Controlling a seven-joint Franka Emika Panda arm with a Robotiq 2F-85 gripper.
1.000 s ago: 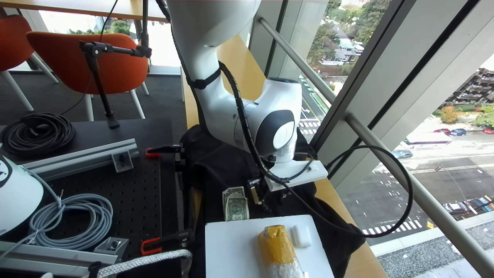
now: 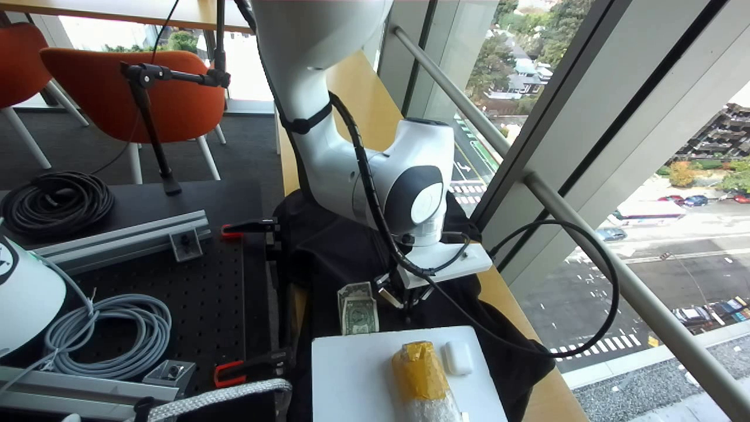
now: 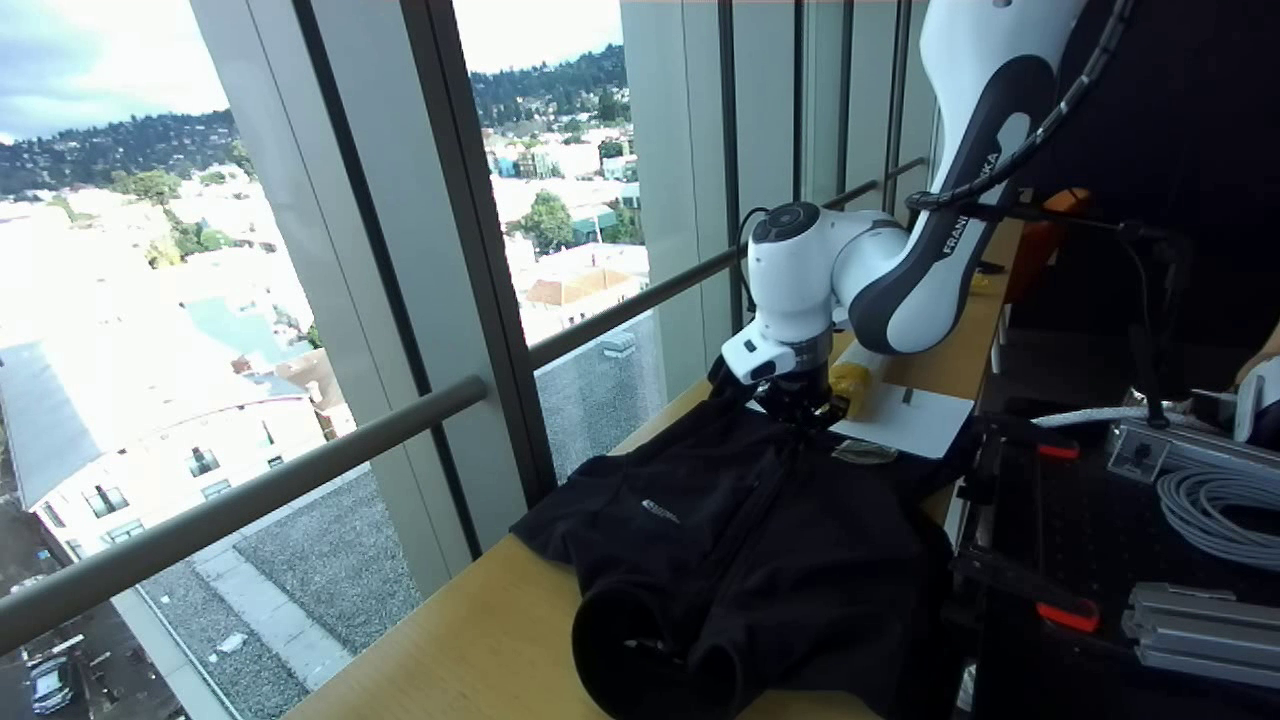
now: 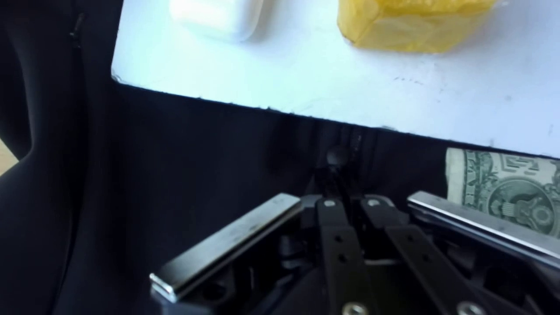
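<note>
A black jacket [image 3: 672,516] lies spread over the wooden table, its zip line running down the front. My gripper is down at the jacket, just short of the white board, with its fingertips close together. A small dark piece with a rounded end [image 4: 337,155] shows at the fingertips along the zip line. It looks like a zipper pull, but black on black makes its outline hard to tell. In exterior view 1 the gripper [image 2: 408,309] is low over the cloth, and its tips are hard to make out.
A white board [image 2: 351,373] covers part of the jacket, bearing a yellow-wrapped package [image 2: 420,369] and a small white case [image 2: 459,357]. A dollar bill [image 2: 359,309] lies beside the gripper. Windows and a rail [image 2: 450,88] border one side; black clamps [image 2: 256,367] the other.
My gripper has shut: its fingers stood spread apart a second ago and now come together. The arm has shifted slightly left in exterior view 1. Board and bill have stayed put.
</note>
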